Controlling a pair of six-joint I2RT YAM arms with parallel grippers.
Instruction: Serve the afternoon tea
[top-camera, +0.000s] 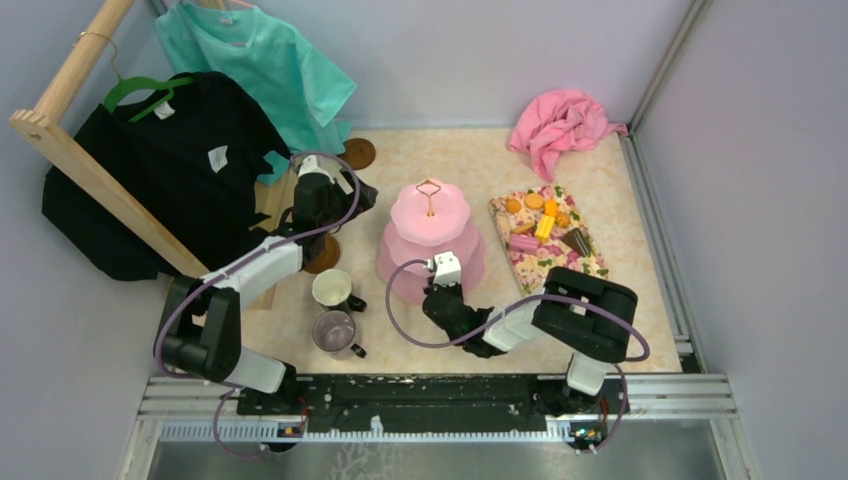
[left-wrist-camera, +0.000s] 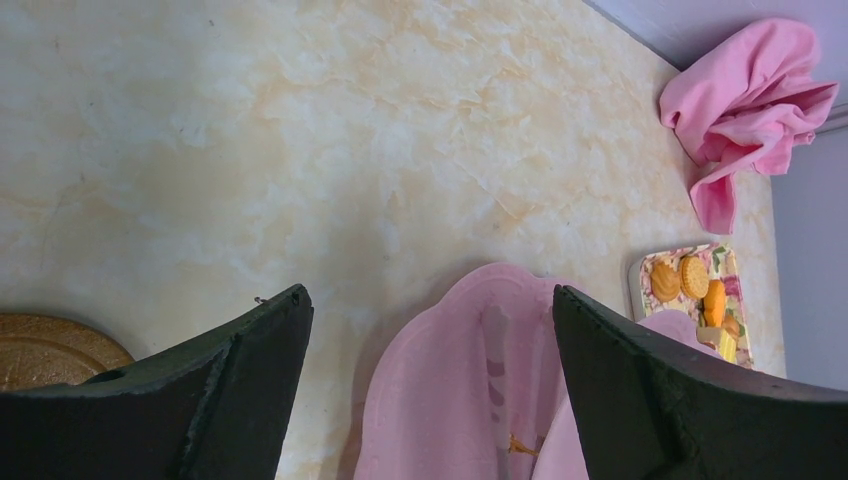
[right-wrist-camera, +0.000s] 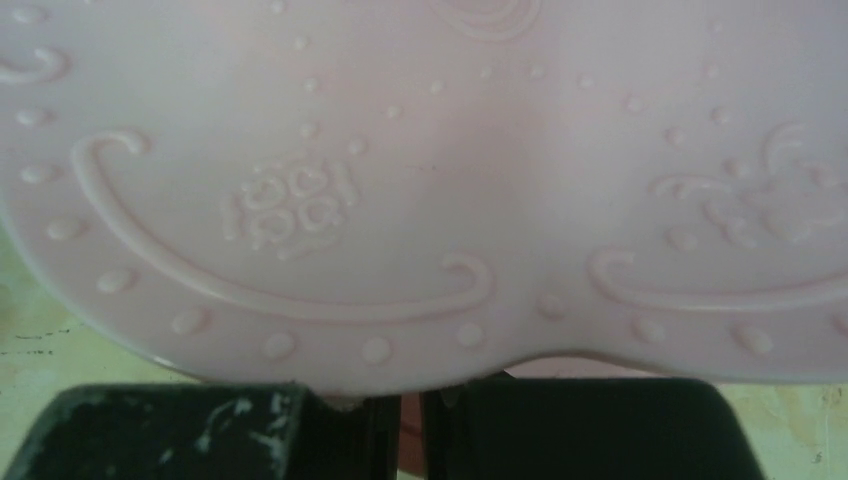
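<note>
A pink tiered stand (top-camera: 430, 215) stands mid-table. My right gripper (top-camera: 440, 290) is at its front edge; in the right wrist view the tips sit close together right at a scalloped pink plate (right-wrist-camera: 420, 230), and I cannot tell whether they grip it. My left gripper (top-camera: 355, 190) is open above the table left of the stand, nothing between its fingers. A floral tray (top-camera: 560, 262) of biscuits and treats lies right of the stand. Two mugs, one cream (top-camera: 330, 285) and one grey (top-camera: 333, 333), stand front left.
Wooden coasters (top-camera: 358, 152) lie left. A pink cloth (top-camera: 560, 135) lies back right. A rail with black (top-camera: 150, 190) and teal (top-camera: 260, 70) shirts fills the left. Bare table shows behind the stand.
</note>
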